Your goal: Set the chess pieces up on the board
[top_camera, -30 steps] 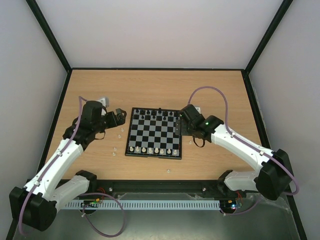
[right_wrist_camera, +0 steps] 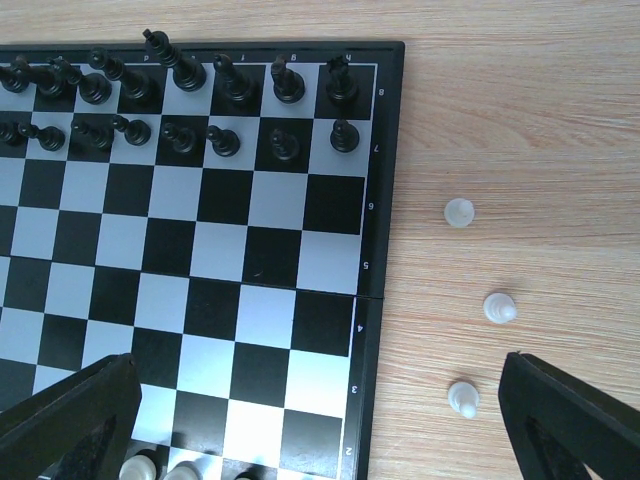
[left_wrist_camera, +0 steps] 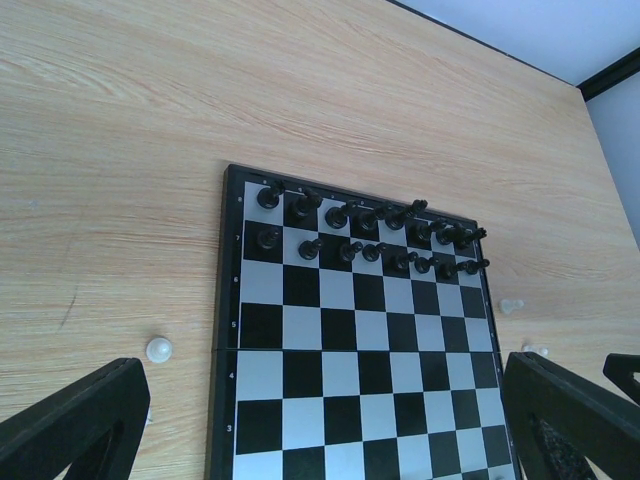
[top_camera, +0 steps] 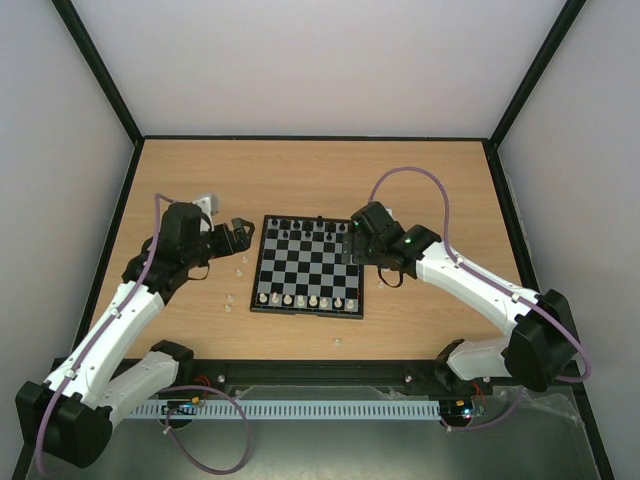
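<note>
The chessboard (top_camera: 305, 265) lies mid-table with black pieces (right_wrist_camera: 185, 65) upright in two rows along its far side and white pieces (top_camera: 312, 301) along the near edge. Loose white pawns lie off both sides of it: several (left_wrist_camera: 159, 349) left of the board, others (right_wrist_camera: 500, 307) to the right. My left gripper (top_camera: 242, 236) hangs open over the table beside the board's left edge, empty. My right gripper (top_camera: 352, 250) is open above the board's right side, with nothing between its fingers.
The wooden table (top_camera: 210, 165) is clear behind the board. A small loose piece (top_camera: 337, 341) lies near the front edge. Walls border the table at the back and sides.
My right arm has moved slightly left over the board compared with a second ago. The left arm has barely moved, and the pieces stand as before.
</note>
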